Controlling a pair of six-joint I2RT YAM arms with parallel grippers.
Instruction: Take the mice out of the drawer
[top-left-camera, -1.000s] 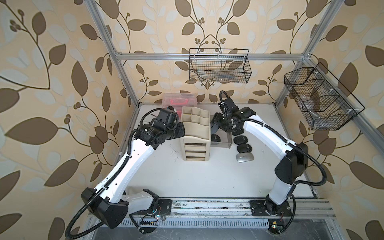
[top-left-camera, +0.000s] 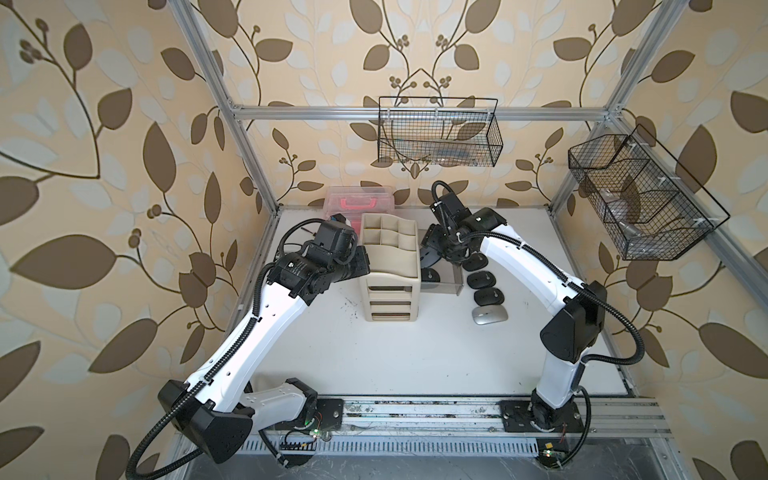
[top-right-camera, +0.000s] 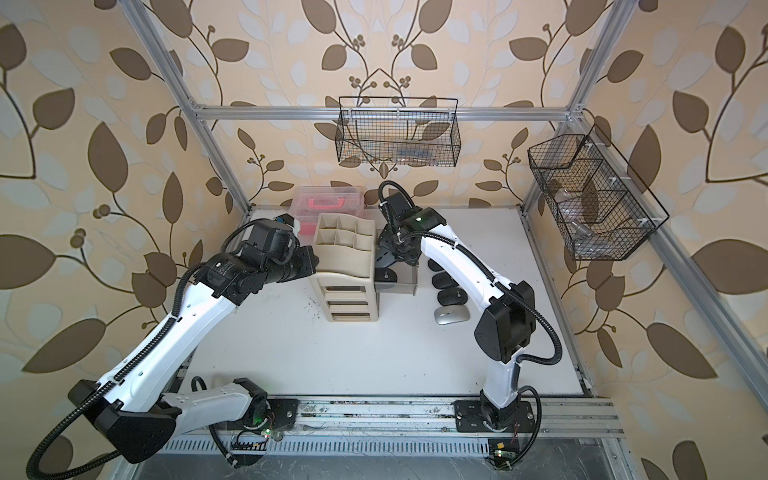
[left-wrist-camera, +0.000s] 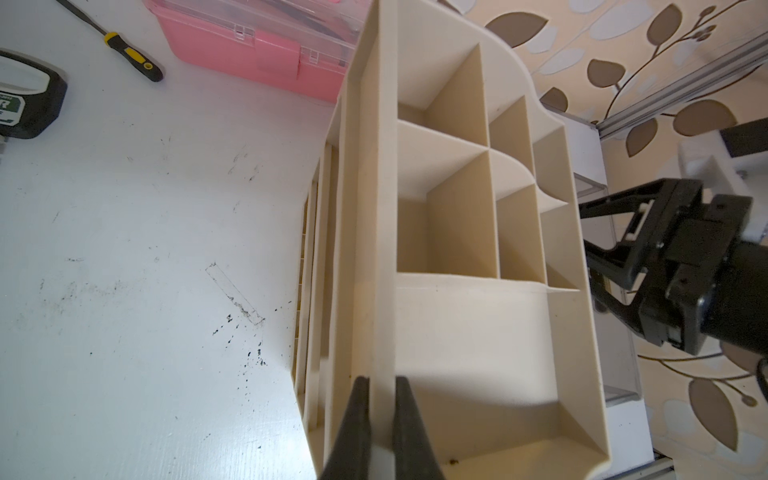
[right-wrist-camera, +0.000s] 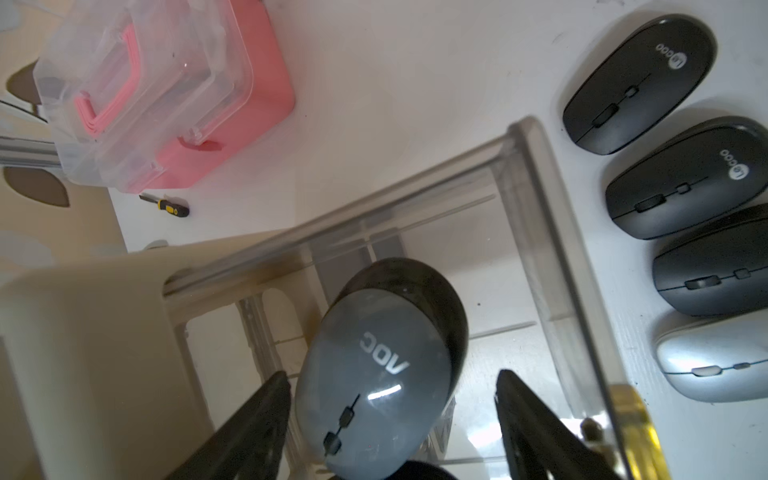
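Note:
A clear drawer (right-wrist-camera: 552, 264) is pulled out from the right side of the cream organizer (top-left-camera: 391, 262). Inside it lies a grey AOC mouse (right-wrist-camera: 380, 372), overlapping a dark shape (right-wrist-camera: 432, 288) behind it. Another black mouse (top-left-camera: 430, 275) is toward the drawer's front, only its edge visible in the right wrist view. My right gripper is open above the drawer, the grey mouse lying between its fingers in that view without visible grip. At the organizer's left side, my left gripper is shut with its top wall edge between the fingers.
Several mice, including a silver mouse (top-left-camera: 489, 314), stand in a row right of the drawer. Behind the organizer is a pink box (right-wrist-camera: 184, 96); a screwdriver (left-wrist-camera: 132, 56) lies near it. The table's front is clear.
The right arm has shifted a little left over the drawer, its elbow swinging inward. My left arm is almost still.

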